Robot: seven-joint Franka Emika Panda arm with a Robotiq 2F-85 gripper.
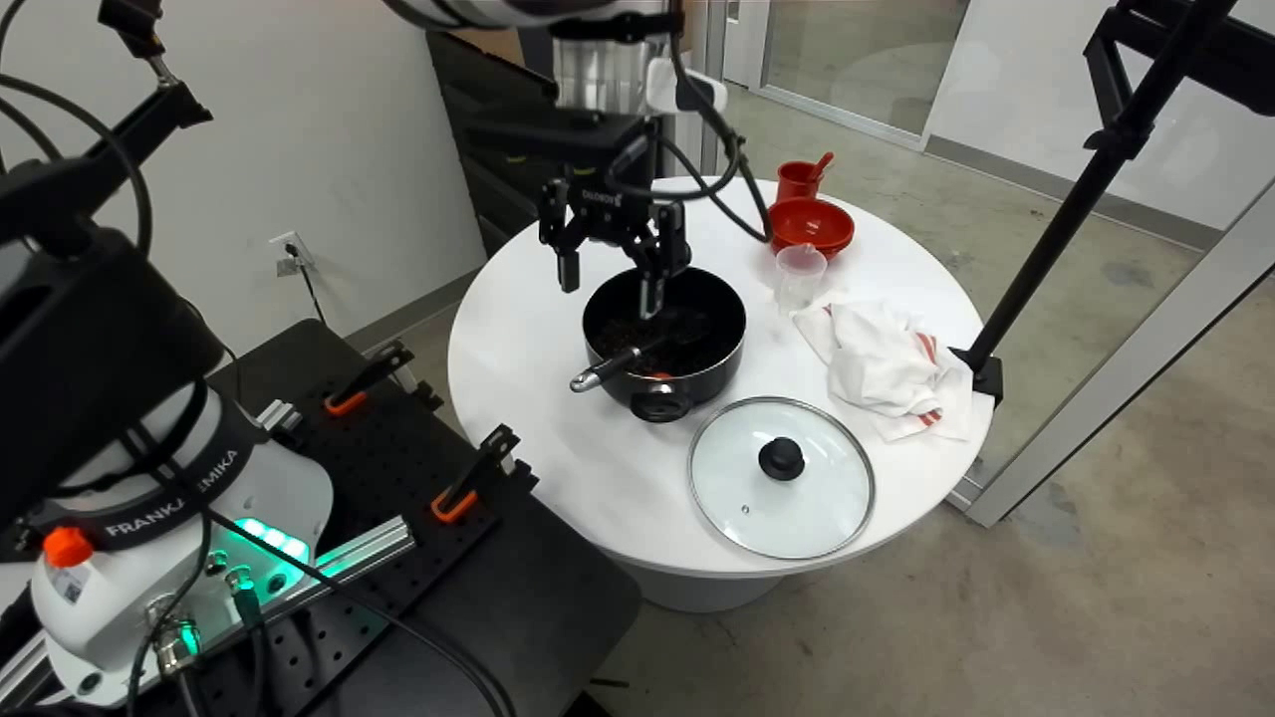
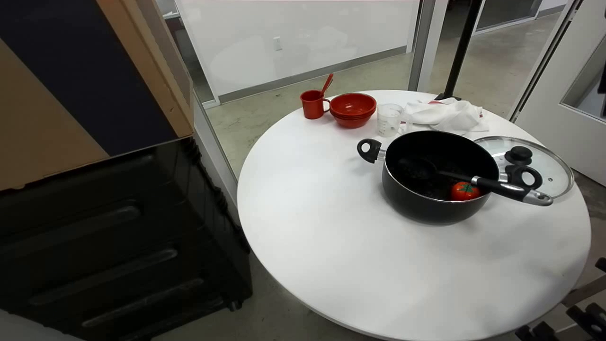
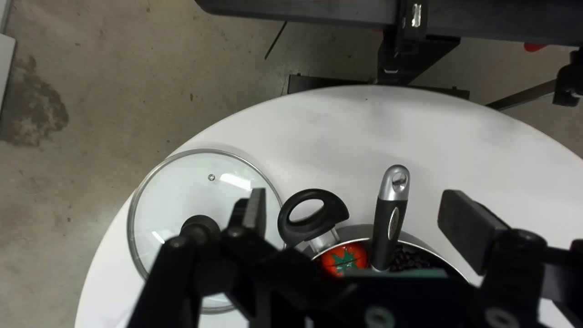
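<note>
My gripper [image 1: 610, 291] hangs above the black pot [image 1: 707, 380], its fingers wide apart with nothing between them. In the wrist view the fingers [image 3: 467, 229] stand either side of the handle of a ladle [image 3: 389, 218]. That ladle rests over the pot's rim, its bowl down inside. A red tomato with a green top [image 2: 464, 191] lies in the pot beside the ladle, along with dark beans [image 3: 407, 258]. The glass lid [image 1: 783, 508] with a black knob lies flat on the table beside the pot.
On the white round table [image 2: 318, 227] stand a red mug [image 2: 312, 104], red bowls [image 2: 352, 108] and a clear measuring cup [image 2: 389, 120]. A crumpled white towel [image 1: 891, 370] lies near the edge. Bare tabletop is left of the pot in exterior view 1.
</note>
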